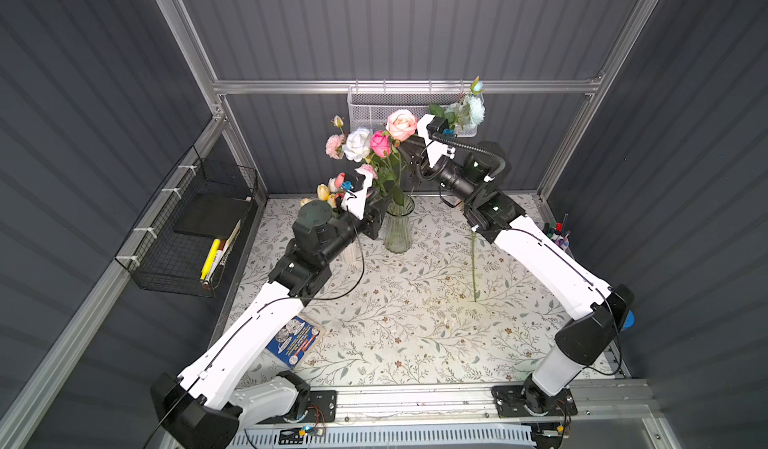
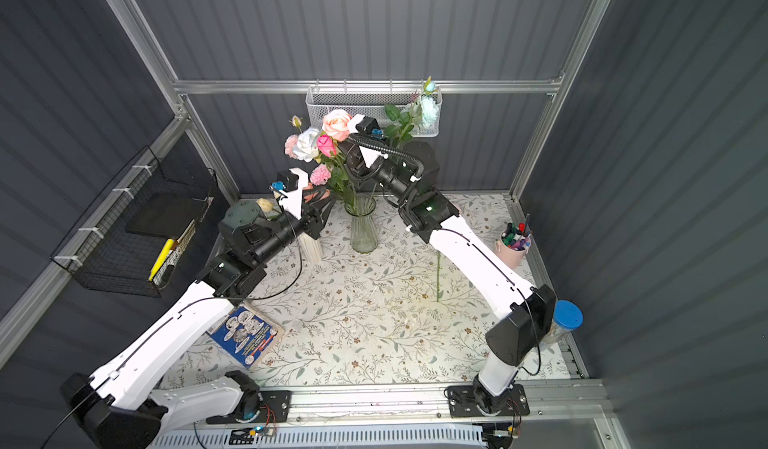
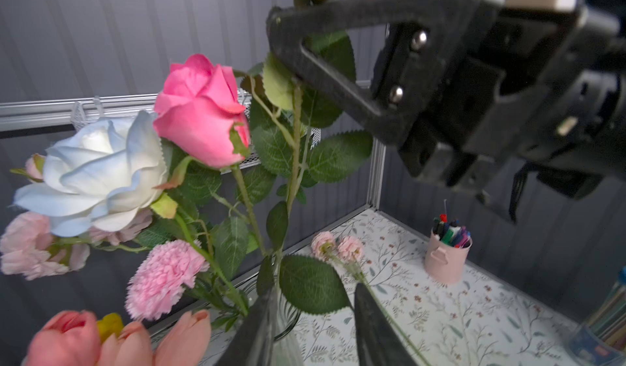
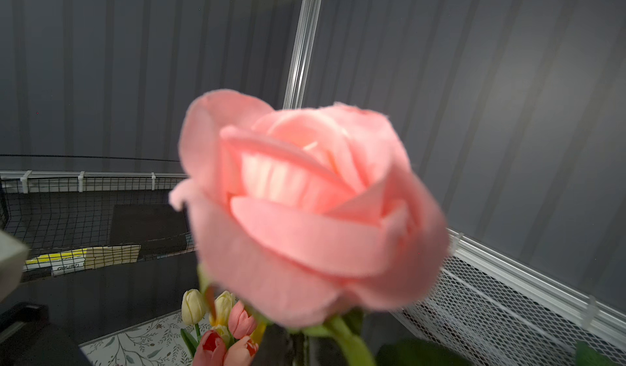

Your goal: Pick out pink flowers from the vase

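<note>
The ribbed glass vase (image 1: 397,234) stands upright at the table's back middle, holding a light pink rose (image 4: 313,216), a hot pink rose (image 3: 202,111), a pink carnation (image 3: 165,279) and a white rose (image 3: 101,170). Just under the light pink rose, my right gripper (image 1: 405,151) is shut with the stem seemingly between its fingers; the bloom hides most of them in the right wrist view. My left gripper is partly open in front of the vase, its fingertips low on either side of a leaf and stems. No grip shows there.
Pale pink flowers (image 3: 350,248) lie on the table right of the vase, their stem (image 1: 473,269) reaching forward. Tulips (image 4: 225,333) stand to the left. A pink pen cup (image 3: 448,258) is at the right. The table's front middle is clear.
</note>
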